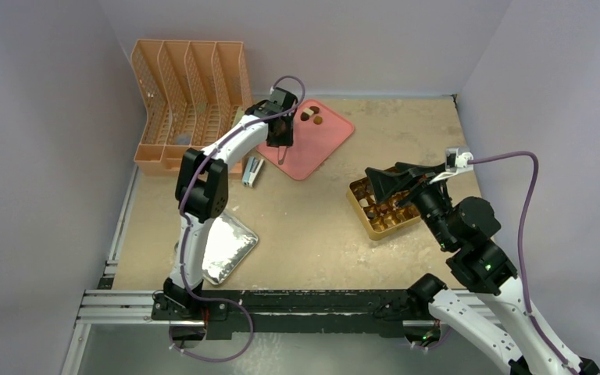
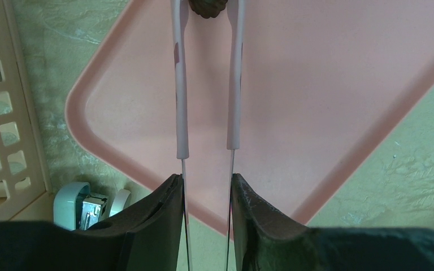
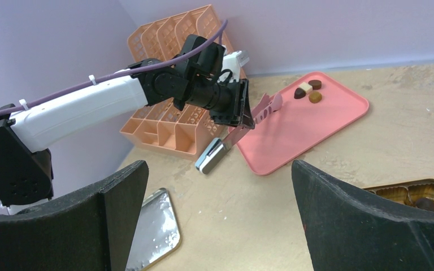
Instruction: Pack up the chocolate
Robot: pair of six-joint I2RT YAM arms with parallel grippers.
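Observation:
My left gripper is shut on a pair of tongs (image 2: 234, 101) above the pink tray (image 2: 316, 84). In the left wrist view their two arms stand apart, and a dark chocolate (image 2: 207, 7) shows between them at the top edge; the tips are cut off, so I cannot tell whether they touch it. Several chocolates (image 3: 315, 97) lie together at the tray's far end in the right wrist view. The gold box (image 1: 377, 233) with small compartments holds several pieces; my right gripper (image 1: 384, 170) covers part of it from above, open and empty.
A peach rack (image 1: 191, 94) stands behind the left arm. Beside the tray's near left corner lies a stapler (image 1: 252, 172). A silver lid or tray (image 1: 230, 246) sits at the front left. Bare table lies between the pink tray and the gold box.

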